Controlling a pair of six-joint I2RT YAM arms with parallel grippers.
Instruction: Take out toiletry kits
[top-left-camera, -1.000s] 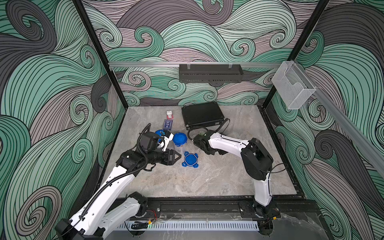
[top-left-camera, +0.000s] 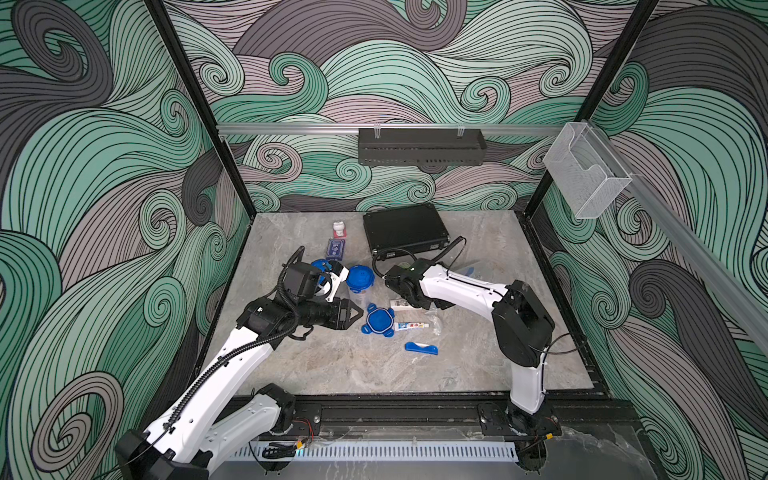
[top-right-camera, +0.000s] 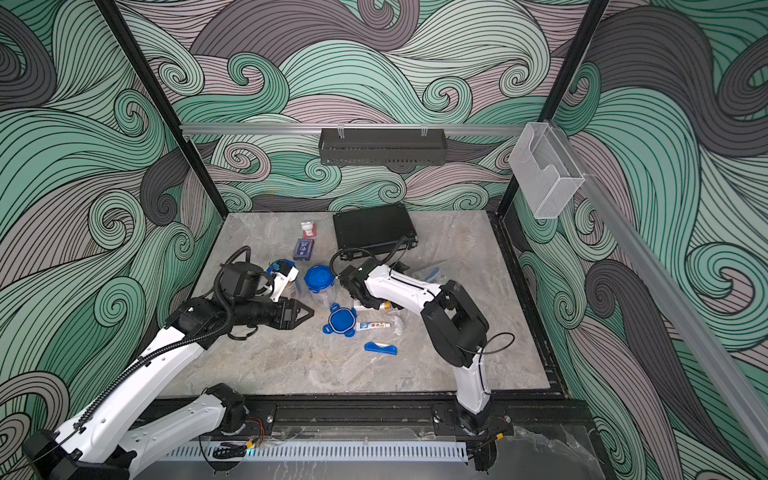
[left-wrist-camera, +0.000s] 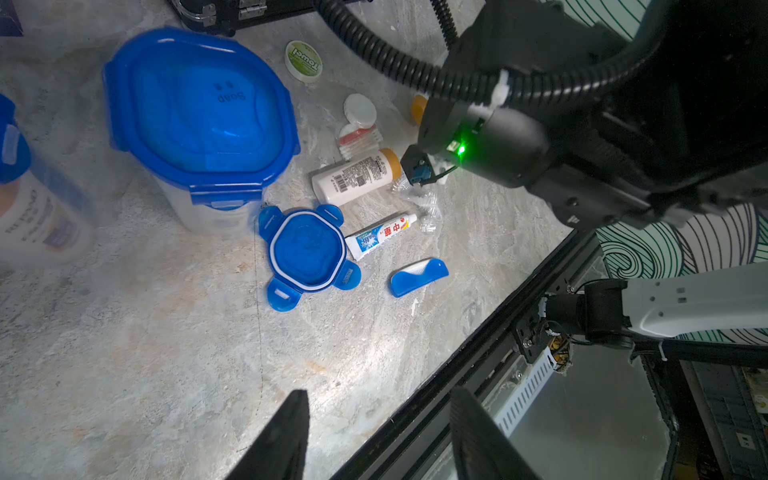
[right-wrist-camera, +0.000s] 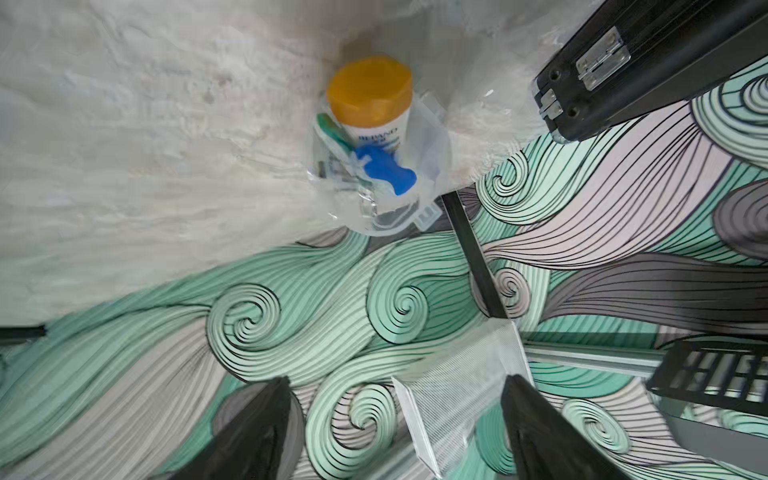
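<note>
A bottle (left-wrist-camera: 356, 177) with an orange lid, a toothpaste tube (left-wrist-camera: 381, 234), a blue comb (left-wrist-camera: 418, 277), a green towel tablet (left-wrist-camera: 303, 61) and white discs (left-wrist-camera: 359, 111) lie loose on the table in the left wrist view. Beside them sits a blue lid (left-wrist-camera: 308, 250) with flaps. In the right wrist view, a clear container (right-wrist-camera: 428, 156) still has an orange-capped bottle (right-wrist-camera: 369, 92) and a blue item (right-wrist-camera: 385, 168) in it. My right gripper is open, its fingers apart and empty. My left gripper stands open over bare table.
Another blue-lidded container (left-wrist-camera: 200, 104) and one more (left-wrist-camera: 40, 200) stand at the left. A black case (top-left-camera: 405, 229) lies at the back, near a dark blue box (top-left-camera: 335, 249). The front of the table is clear.
The bottle, tube, comb and other small items now lie on the table where it was bare about a second ago. The flapped lid has shifted slightly left. My right arm has moved a little; the left barely.
</note>
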